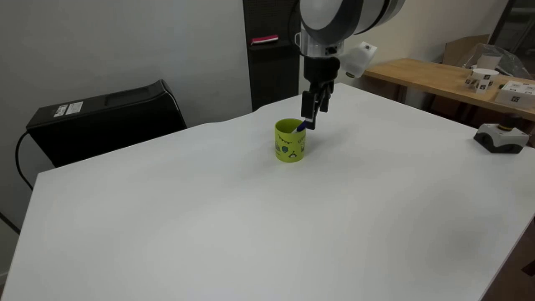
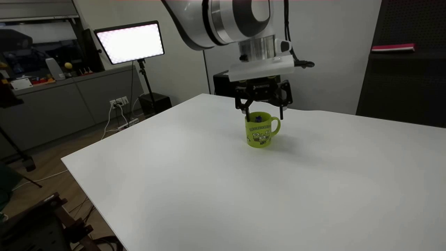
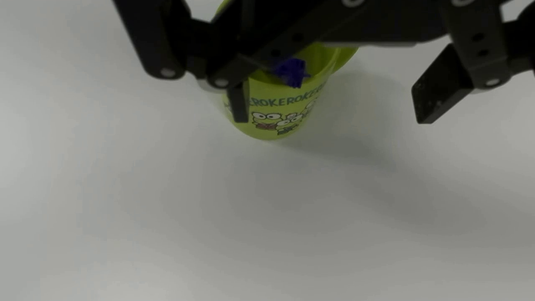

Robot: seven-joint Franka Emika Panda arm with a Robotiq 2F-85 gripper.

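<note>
A lime-green mug point(image 1: 289, 146) with cartoon prints stands upright on the white table point(image 1: 210, 220). Its handle points right in the second exterior view. A marker with a blue-purple cap point(image 1: 301, 127) leans inside the mug, its capped end at the rim; the lower part is hidden. My gripper point(image 2: 264, 119) is open above and close to the mug. One finger point(image 3: 239, 103) overlaps the mug's left side in the wrist view, while the other finger point(image 3: 441, 88) stands out to the right over bare table. Whether either finger touches the mug I cannot tell. The fingers hold nothing.
Around the mug the table is clear. A grey and black button box point(image 1: 501, 138) sits at the table's right edge. Behind the table stands a black case point(image 1: 105, 120), and a wooden side table point(image 1: 416, 75) holds white items.
</note>
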